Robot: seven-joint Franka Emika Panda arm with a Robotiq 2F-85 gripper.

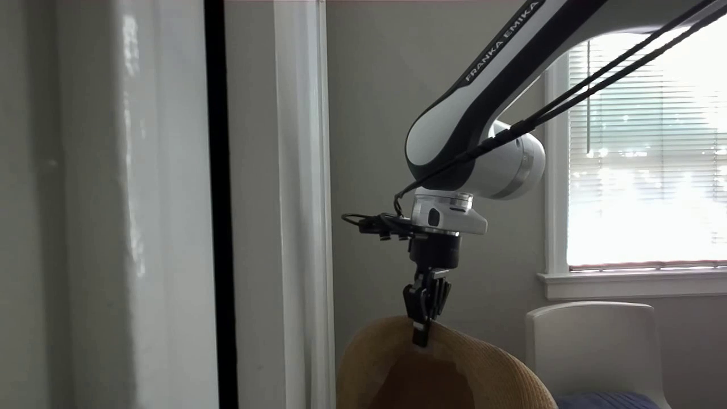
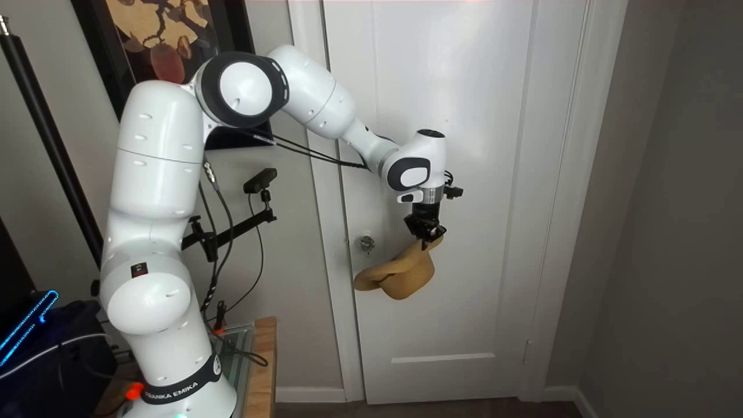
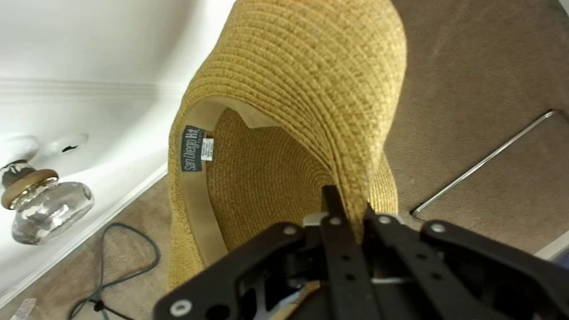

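Note:
A tan straw hat (image 2: 407,275) hangs from my gripper (image 2: 433,240), which is shut on its brim. In the wrist view the hat (image 3: 288,69) has its inside facing the camera, with a dark label on the inner band, and the fingers (image 3: 331,205) pinch the brim from both sides. In exterior view 1 the gripper (image 1: 422,334) points down, and the lower part of the hat (image 1: 497,361) is cut off by the frame. The hat is in the air in front of a white door (image 2: 446,313).
Left of the hat a glass door knob (image 2: 367,244) sticks out from the door; in the wrist view the knob (image 3: 53,210) is clear of the brim. A white chair (image 1: 593,341) stands below the window. A cable (image 3: 128,272) lies on the carpet.

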